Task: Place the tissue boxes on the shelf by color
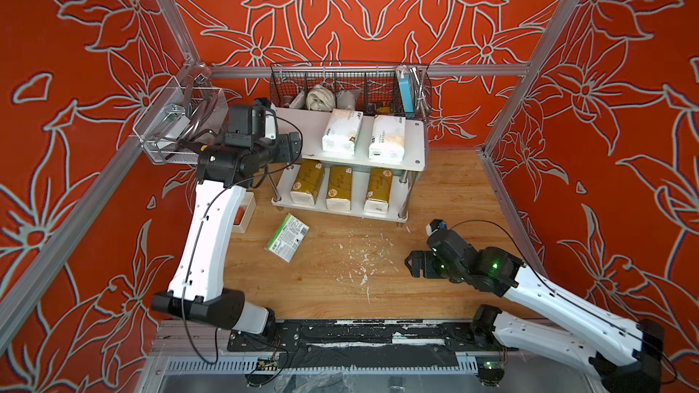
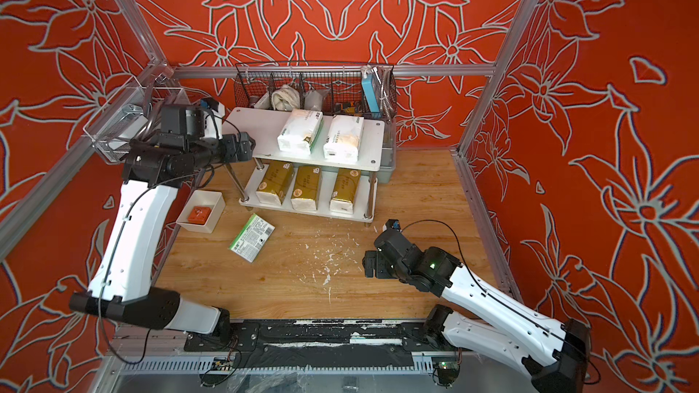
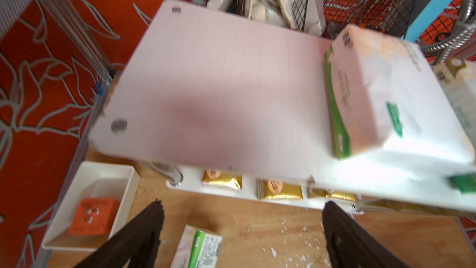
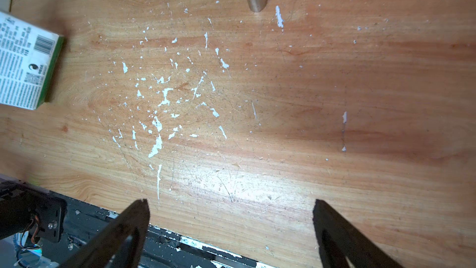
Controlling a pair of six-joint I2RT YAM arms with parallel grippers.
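Observation:
Two white tissue boxes (image 1: 342, 132) (image 1: 387, 138) stand on the upper board of the white shelf (image 3: 213, 84), whose left part is bare. Three gold tissue boxes (image 1: 307, 182) (image 1: 339, 187) (image 1: 378, 189) fill the lower board. One more white-and-green tissue box (image 1: 288, 237) lies on the table in front of the shelf's left end, printed side up. My left gripper is open and empty by the shelf's upper left end. Over the table at right, my right gripper is open too, only bare wood showing between its fingers.
A small white bin (image 2: 218, 211) with a red item sits left of the shelf. Behind the shelf hangs a black wire basket (image 1: 371, 91); another wire basket (image 1: 164, 131) is at the left wall. The middle and right of the table are clear.

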